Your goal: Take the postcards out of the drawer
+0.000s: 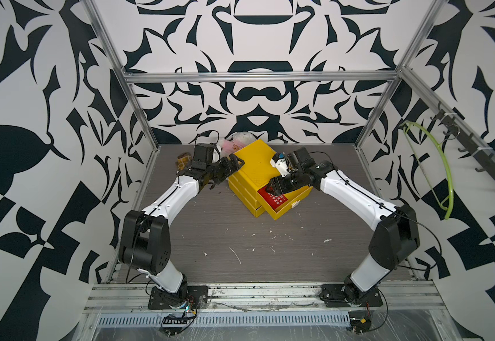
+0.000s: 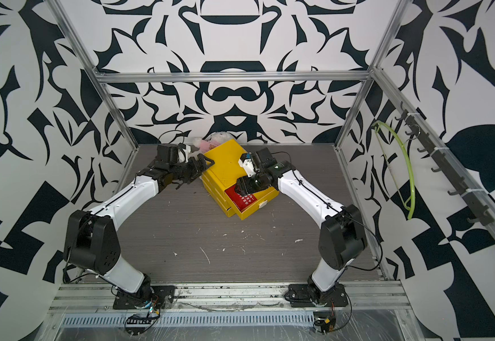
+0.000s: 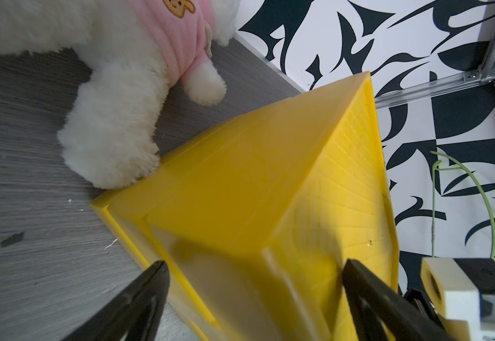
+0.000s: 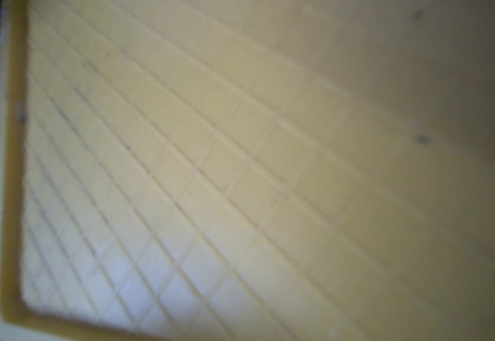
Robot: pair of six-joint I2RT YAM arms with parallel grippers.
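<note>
A yellow drawer unit (image 1: 256, 164) stands at the back middle, its upper drawer (image 1: 281, 212) pulled out toward the front right. In that drawer lies the red postcard stack (image 1: 277, 200) with white lettering, partly covered from above by my right gripper (image 1: 272, 189). The right wrist view holds only the blurred ribbed yellow top (image 4: 230, 187); that gripper's fingers do not show there, and the top views are too small to tell its fingers. My left gripper is open, its fingers spread around a corner of the unit, whose yellow body (image 3: 247, 182) shows between them.
A white plush toy in a pink shirt (image 3: 167, 39) sits against the back of the unit. A brown object (image 1: 183, 161) stands behind the left arm. The table's front half (image 1: 258, 250) is clear apart from small scraps.
</note>
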